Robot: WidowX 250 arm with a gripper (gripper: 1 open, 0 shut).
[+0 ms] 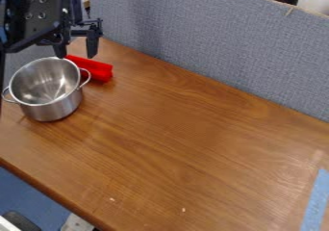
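A steel pot (46, 100) with two side handles stands at the left of the wooden table. Just behind it lies a red object (94, 68), long and smooth, partly hidden by the pot and the arm. My black gripper (77, 44) hangs at the upper left, above the back of the pot and the red object, pointing down. Its fingers stand apart, with nothing seen held between them.
The middle and right of the wooden table (193, 148) are bare. A grey padded wall (218, 42) runs along the back. A light blue strip (313, 201) lies at the right edge.
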